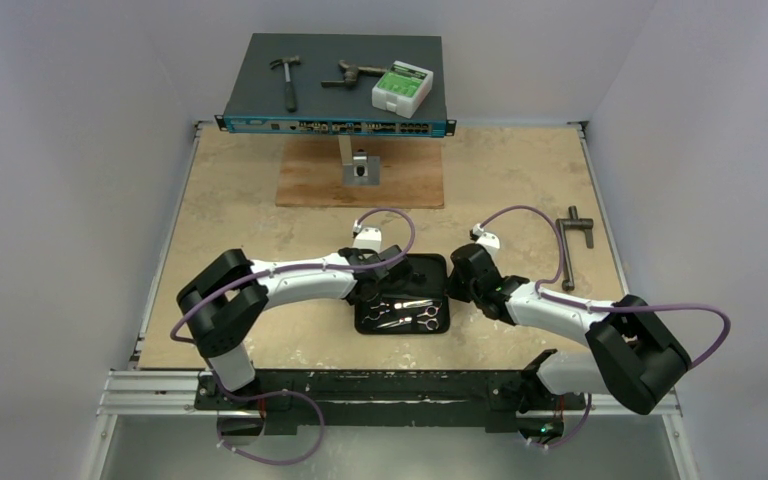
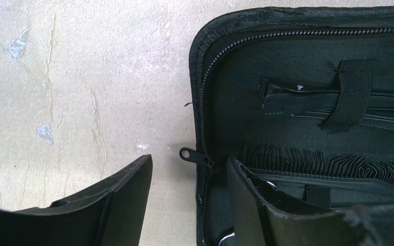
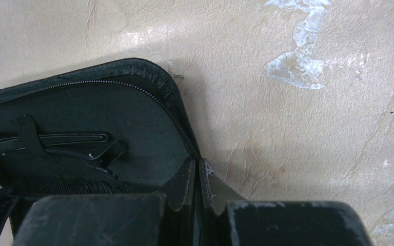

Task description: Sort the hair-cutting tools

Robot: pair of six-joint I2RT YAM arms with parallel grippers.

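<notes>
A black zip case [image 1: 431, 268] lies unfolded on the table, with scissors [image 1: 428, 317] and other slim metal tools in its near half. In the left wrist view, a dark tool [image 2: 287, 100] sits under a strap in the far half. My left gripper is open over the case's left edge, and the zipper pull [image 2: 189, 155] shows between its fingers. My right gripper is shut at the case's right edge. The zipper rim [image 3: 177, 120] runs to its fingertips; whether it is pinched between them is unclear.
A grey rack unit [image 1: 350, 85] at the back bears a hammer [image 1: 288, 84], another tool and a white-green box [image 1: 402, 88]. A further metal tool [image 1: 567, 250] lies at the far right. The table is bare left of the case.
</notes>
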